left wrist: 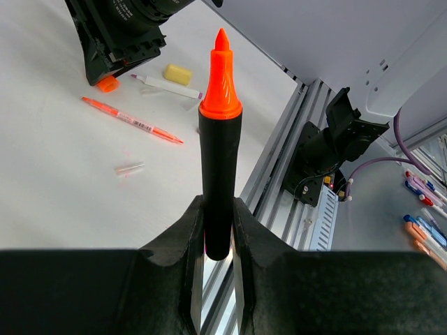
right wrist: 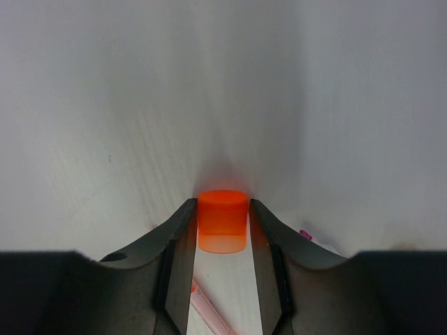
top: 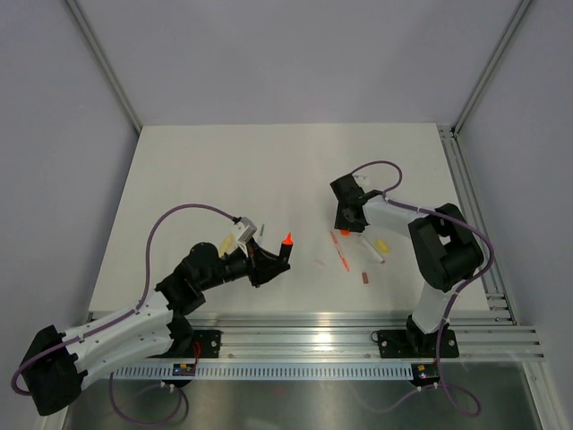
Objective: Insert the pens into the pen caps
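Observation:
Upright in my left gripper is a pen with a black body (left wrist: 221, 157) and an orange tip (left wrist: 221, 91); the fingers are shut on its lower part and the tip points up. Over the table's right half, my right gripper points down with its fingers around a small orange cap (right wrist: 223, 223). Those fingers stand open, one finger on each side of the cap. Whether either pad touches it, I cannot tell. In the left wrist view the orange cap (left wrist: 108, 84) shows just below the right gripper, at table level.
A thin orange pen (top: 340, 252) lies beside the cap. Close by are a white pen (top: 372, 249), a yellow piece (top: 382, 245) and a small brown piece (top: 365, 278). A clear cap (left wrist: 130, 169) lies nearer the left gripper. The table's back left is bare.

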